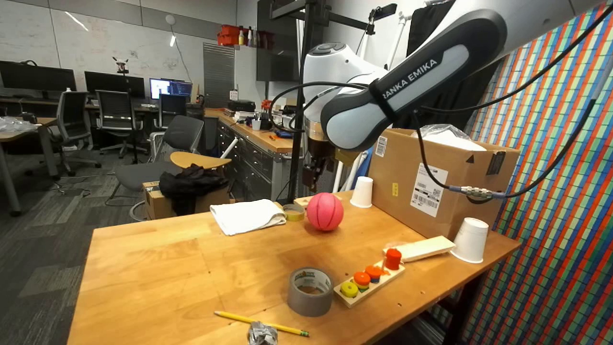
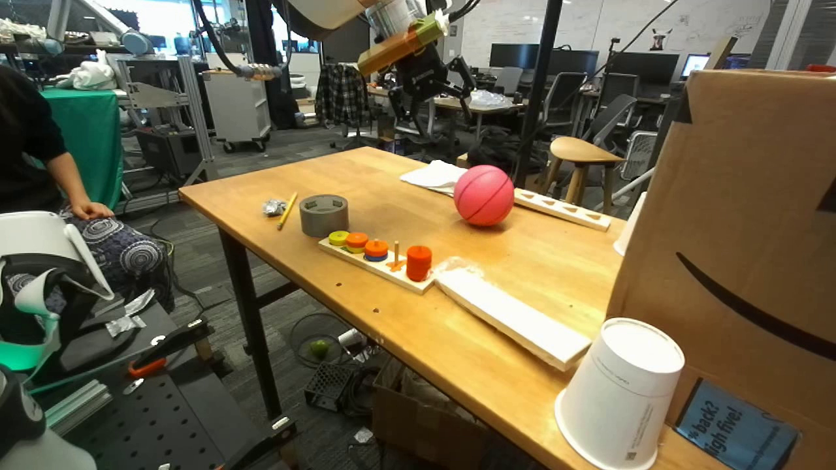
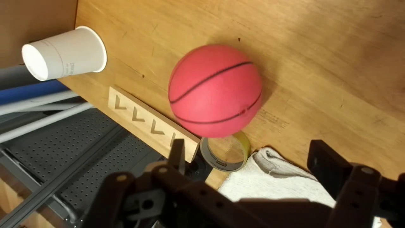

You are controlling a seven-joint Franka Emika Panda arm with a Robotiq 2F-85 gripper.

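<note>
A pink ball [image 1: 325, 212] with dark seams rests on the wooden table, close to a yellow-sided tape roll [image 3: 243, 144]. Above and behind it hangs my gripper [image 1: 312, 184], apart from the ball. In the second exterior view the gripper [image 2: 435, 109] is raised over the far side of the table with its fingers spread. The wrist view shows the gripper open, its two dark fingers wide apart and the ball [image 3: 216, 91] ahead of them, not between them.
A folded white cloth [image 1: 247, 216] lies left of the tape roll. A notched wooden strip [image 3: 152, 121], white cups [image 1: 471, 240], a cardboard box [image 1: 442, 178], a grey tape roll [image 1: 311, 292] and a ring-peg board [image 1: 369, 281] stand around. The table's left half is mostly clear.
</note>
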